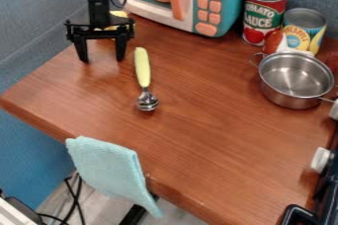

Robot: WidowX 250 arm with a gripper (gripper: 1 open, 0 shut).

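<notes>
My black gripper point(101, 43) stands at the back left of the wooden table, its two fingers pointing down and spread apart, with no object visible between them. A yellow object point(118, 16) is partly hidden behind it. To its right lies a scoop point(142, 71) with a pale yellow handle and metal head.
A toy microwave point(199, 2) stands at the back, with tomato sauce point(263, 14) and another can point(302, 34) beside it. A steel pot point(294, 77) sits at the right. A light blue cloth point(109, 175) hangs over the front left edge. The table's middle is clear.
</notes>
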